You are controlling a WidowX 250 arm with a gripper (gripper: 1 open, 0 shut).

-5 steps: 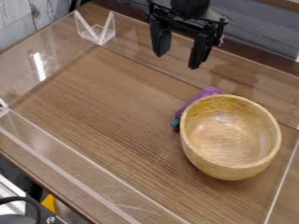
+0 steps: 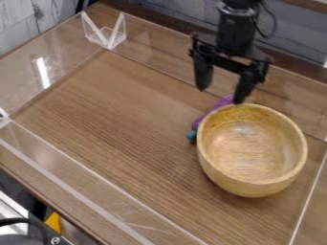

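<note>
My gripper (image 2: 230, 77) hangs from the top centre-right, dark and motion-blurred, its fingers apart and open with nothing visible between them. Below it a purple object (image 2: 215, 112) with a teal part at its lower left lies on the wooden table, beside a large tan bowl (image 2: 250, 163). The bowl partly adjoins or hides that object; what exactly it is I cannot tell.
The wooden table (image 2: 96, 105) is mostly clear on the left and front. A clear plastic V-shaped piece (image 2: 105, 31) stands at the upper left. Dark cables and a small yellow item (image 2: 54, 222) show at the lower left edge.
My gripper has moved downward and to the right, closer to the purple object and the bowl. The objects on the table appear still.
</note>
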